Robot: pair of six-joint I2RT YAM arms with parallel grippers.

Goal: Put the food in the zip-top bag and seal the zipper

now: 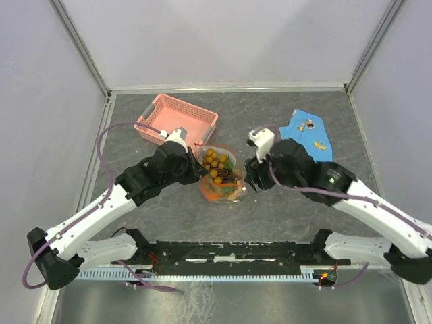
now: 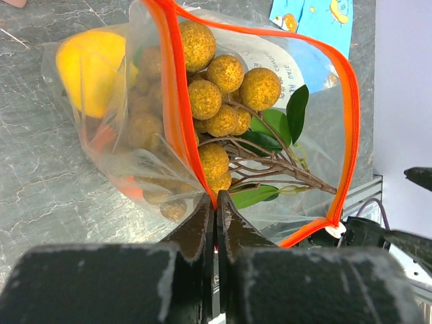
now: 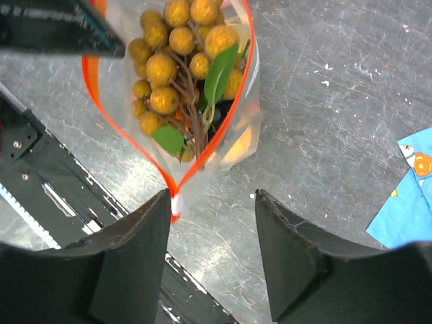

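A clear zip top bag (image 1: 236,192) with an orange-edged mouth stands open in mid-table. Inside it lie a bunch of round yellow-brown fruit (image 2: 260,88) on brown stems with green leaves, and a larger yellow piece (image 2: 91,71) seen through the film. My left gripper is shut on the orange rim of the bag. To the bag's right is my right gripper, its fingers apart with only table between them. The bag's orange corner with a white zip slider (image 3: 176,204) is close by its left finger, seemingly outside the gap.
Behind the bag is an empty pink basket (image 1: 177,115). A blue cloth (image 1: 308,135) with printed figures lies at the back right. Bare grey table (image 1: 297,216) spreads to the right and front of the bag.
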